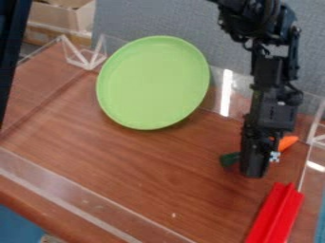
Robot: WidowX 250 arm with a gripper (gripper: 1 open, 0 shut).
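Observation:
My black gripper (258, 157) is low over the wooden board at the right, directly in front of a toy carrot (287, 142), hiding most of it. The carrot's green top (230, 158) shows to the left of the fingers and a bit of orange to the right. Whether the fingers are open or touch the carrot cannot be told.
A green plate (152, 83) lies at the back left. A red bar lies at the front right. Clear low walls (317, 140) edge the board (127, 176). The middle and left front are bare.

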